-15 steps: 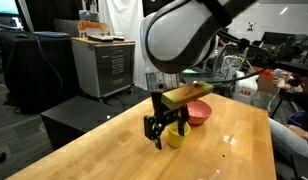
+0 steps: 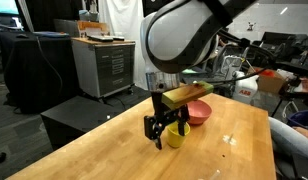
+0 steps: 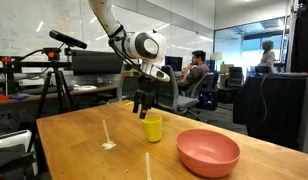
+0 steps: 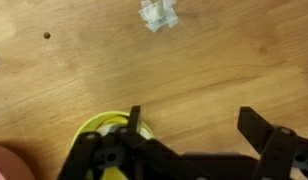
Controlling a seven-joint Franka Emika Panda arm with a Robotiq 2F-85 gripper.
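A yellow cup [image 3: 152, 128] stands upright on the wooden table. Beside it, to the right in exterior view 2, sits a pinkish-red bowl [image 3: 207, 150]. My gripper is open, its fingers spread wide with bare tabletop showing between them. In the wrist view the left finger overlaps the cup's yellow rim [image 4: 82, 128], and part of the cup is hidden behind the gripper. Something pale shows inside the rim, too covered to identify. From exterior view 1, the gripper hangs close to the cup [image 2: 181, 129]; whether they touch, I cannot tell.
Small white pieces lie on the table, one a crumpled-looking white scrap [image 4: 158, 14] and another a thin white stick [image 3: 148, 166]. The left part of the table [image 2: 89, 150] is clear in exterior view 1. A grey cabinet [image 2: 104, 68] stands behind.
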